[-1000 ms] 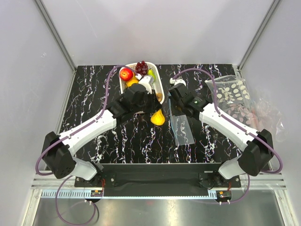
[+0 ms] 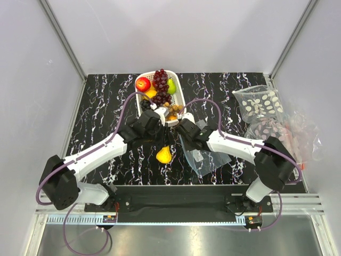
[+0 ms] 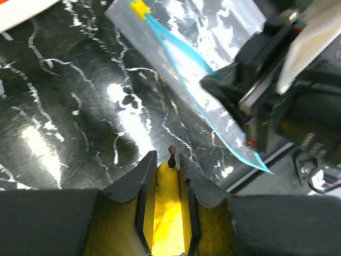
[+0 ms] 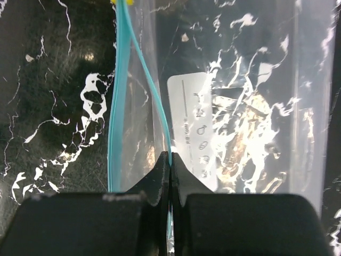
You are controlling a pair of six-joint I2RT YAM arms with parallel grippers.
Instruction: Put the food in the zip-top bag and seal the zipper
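In the left wrist view, a yellow pear-shaped fruit is pinched stem-up by my left gripper, which is shut on it. From the top view the fruit hangs left of the clear zip bag, apart from it. My right gripper is shut on one blue edge of the bag's mouth. The other blue zip edge bows away leftward, leaving a narrow gap. Through the clear film a white label shows; no food is visible inside the bag.
A white basket at the back holds an apple, grapes, a green pear and other food. Clear patterned bags lie at the right. Dark marbled tabletop is free at the left.
Both grippers have shifted left and toward the table's front, the fruit and bag moving with them. The bag lies more spread out.
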